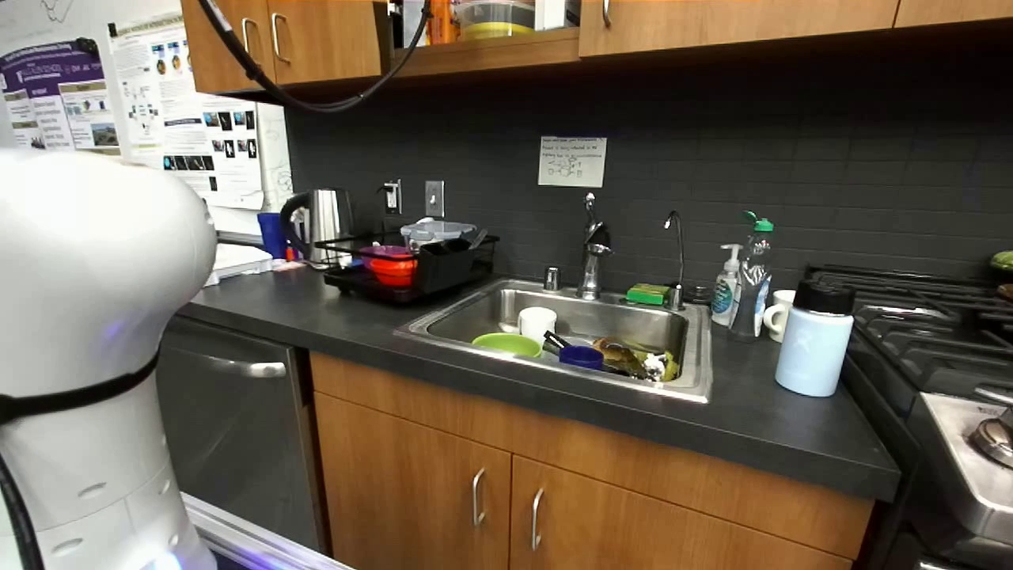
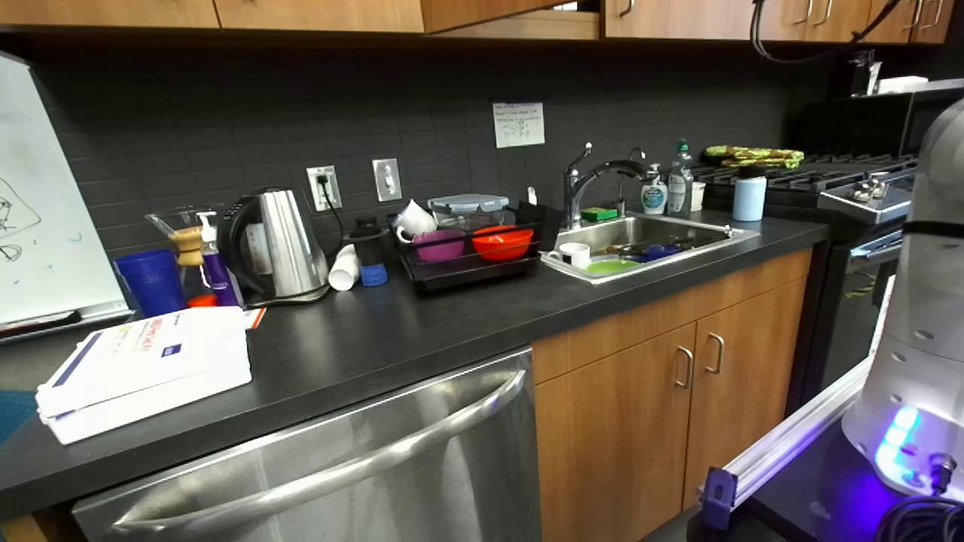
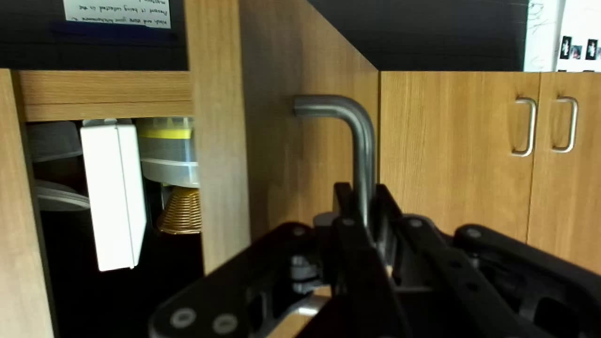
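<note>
In the wrist view a wooden cabinet door [image 3: 287,157] stands swung out from the upper cabinet. My gripper is shut on the door's bent metal handle [image 3: 363,143], whose lower part disappears between the dark fingers. Left of the door's edge the cabinet's inside shows, holding a white box [image 3: 115,194], clear containers [image 3: 169,152] and a golden ribbed item [image 3: 181,211]. In exterior view 1 the opened shelf [image 1: 503,47] is visible below the top edge, while the gripper itself is out of frame.
Closed cabinet doors [image 3: 459,152] adjoin the open one. Below, the counter [image 1: 370,332] carries a dish rack [image 1: 446,271], a kettle [image 1: 328,223] and a blue bottle [image 1: 814,347]. Dishes lie in the sink [image 1: 456,332]. A black cable [image 1: 285,95] hangs before the cabinets.
</note>
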